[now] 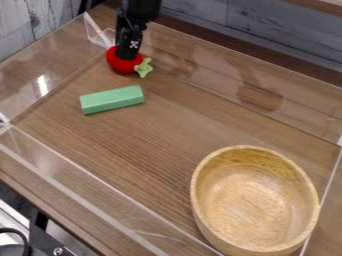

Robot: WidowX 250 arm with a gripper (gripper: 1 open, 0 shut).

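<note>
My gripper [128, 49], black, reaches down from the top edge onto a red object [123, 63] with a small light-green top, like a strawberry or tomato, at the upper left of the wooden table. Its fingers are at or over the red object; whether they grip it I cannot tell. A mint-green bar [111, 99] lies just below, apart from it.
A large pale yellow bowl [254, 176] sits at the lower right. The table's middle and upper right [227, 100] are clear. Walls border the back and left, with clear plastic along the left edge.
</note>
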